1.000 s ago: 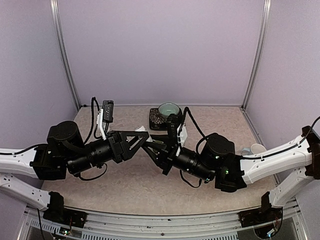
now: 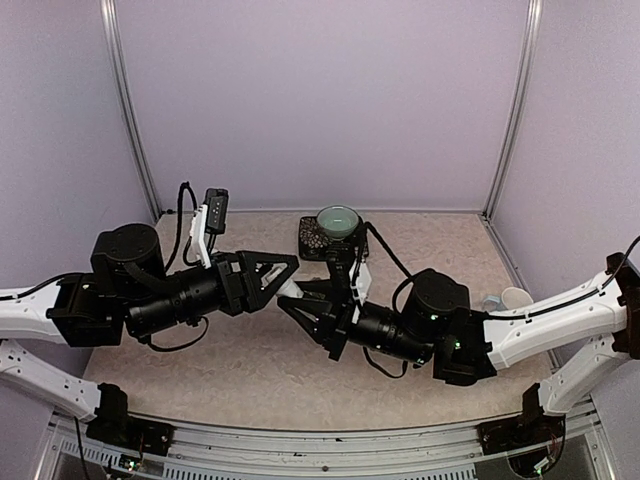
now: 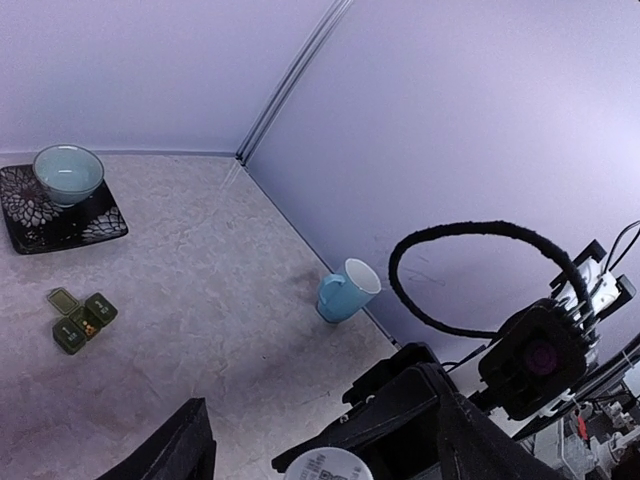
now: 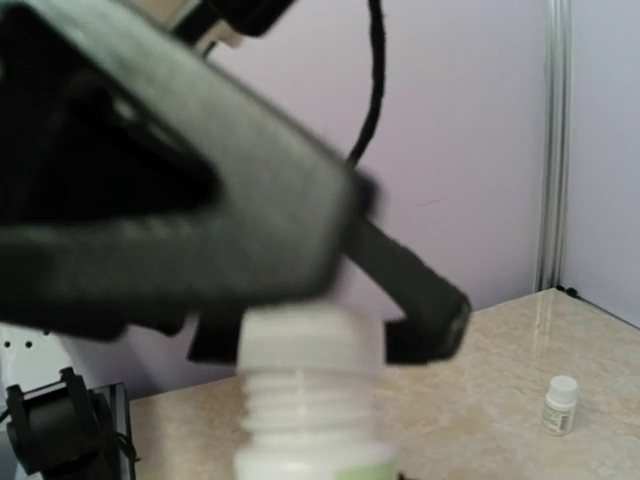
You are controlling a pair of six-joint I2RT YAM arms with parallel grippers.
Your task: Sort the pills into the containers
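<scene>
A white bottle (image 2: 290, 290) is held between the two arms, with my right gripper (image 2: 304, 303) shut on it. In the right wrist view, the bottle's white cap (image 4: 312, 340) is at the top and ribbed threads (image 4: 300, 400) show below it. My left gripper (image 2: 281, 280) is open around the cap end. Its fingers (image 3: 180, 450) stand wide apart in the left wrist view, with the white cap (image 3: 328, 467) low between them. Whether they touch the cap, I cannot tell. A green pill container (image 3: 80, 317) with several small compartments lies on the table.
Behind the arms, a pale green bowl (image 2: 338, 220) stands on a dark patterned tray (image 2: 310, 240). A light blue mug (image 3: 345, 292) is near the right wall. A second small white bottle (image 4: 560, 408) stands on the table. The front tabletop (image 2: 300, 385) is clear.
My left gripper drew back left a little. The right gripper and bottle have barely moved.
</scene>
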